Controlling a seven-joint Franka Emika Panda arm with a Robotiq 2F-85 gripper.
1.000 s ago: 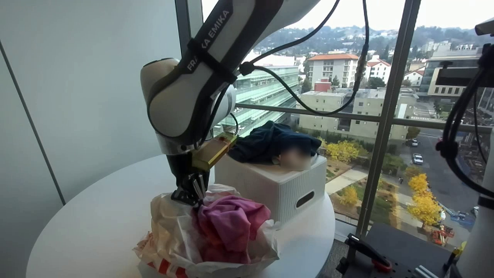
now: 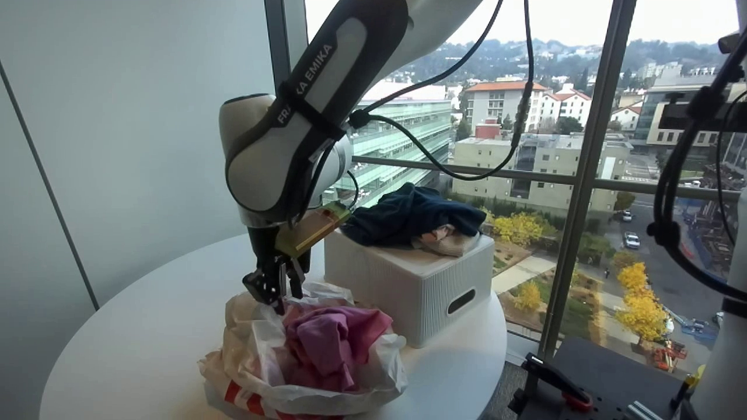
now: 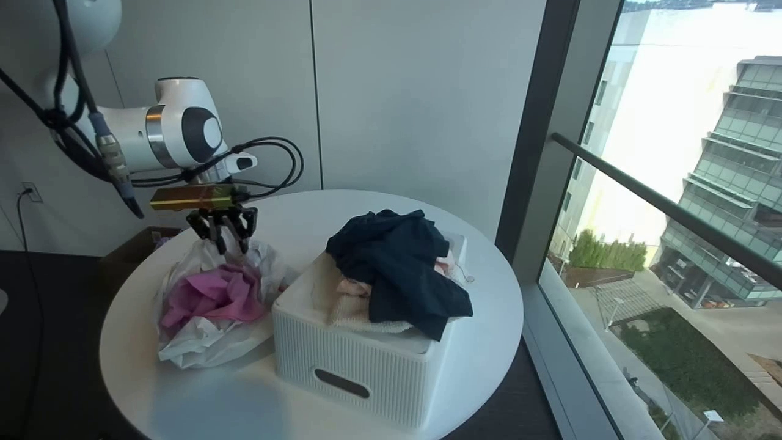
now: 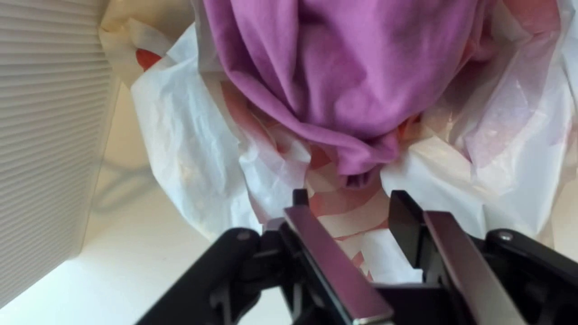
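Note:
A pink-purple cloth (image 2: 336, 339) lies crumpled in the open white plastic bag (image 2: 381, 374), which has red markings. My gripper (image 2: 288, 297) is over the bag's far left side, pointing down. In the wrist view its fingers stand apart, and the cloth (image 4: 347, 70) lies clear of them, its twisted end just ahead of the tips. Only bag folds show behind the gap between the fingertips. From the other side, the gripper (image 3: 233, 245) hangs over the edge of the bag (image 3: 212, 352), close to the cloth (image 3: 220, 293). Whether a finger touches the bag cannot be told.
An upturned white ribbed box (image 3: 352, 352) stands beside the bag, bearing a dark navy cloth (image 3: 399, 264) and a pale cloth (image 3: 359, 308). The round white table (image 2: 133, 336) is bare to the left. A window borders the table.
The gripper has shifted left and away from the pink cloth, and its fingers have parted. The cloth sits slightly lower and further left, and the bag has slumped.

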